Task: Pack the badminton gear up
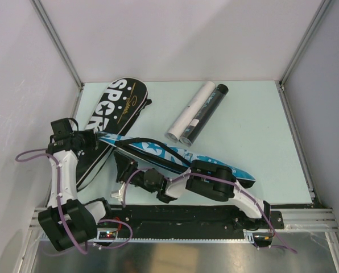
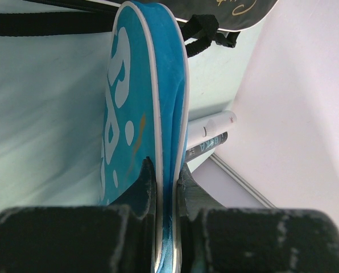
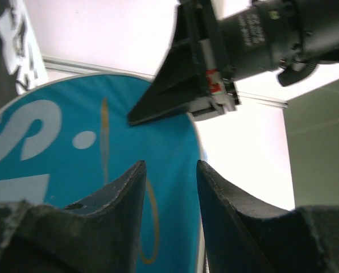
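Observation:
A blue and black racket bag (image 1: 158, 151) with white lettering is tipped on its edge and slants across the middle of the table. My left gripper (image 1: 96, 138) is shut on its narrow left end; in the left wrist view the fingers (image 2: 141, 193) pinch the blue side with its pale piping. Close below that end, my right gripper (image 1: 119, 166) has its fingers apart. In the right wrist view the blue face (image 3: 73, 142) fills the space beyond these fingers (image 3: 136, 187); I cannot tell whether they touch it. A black racket bag (image 1: 115, 108) lies flat at the left.
A white tube (image 1: 191, 111) and a black tube (image 1: 205, 114) lie side by side at the back middle. Free table (image 1: 255, 125) spreads to the right. Both grippers stand close together, and the right arm (image 1: 209, 179) passes in front of the blue bag.

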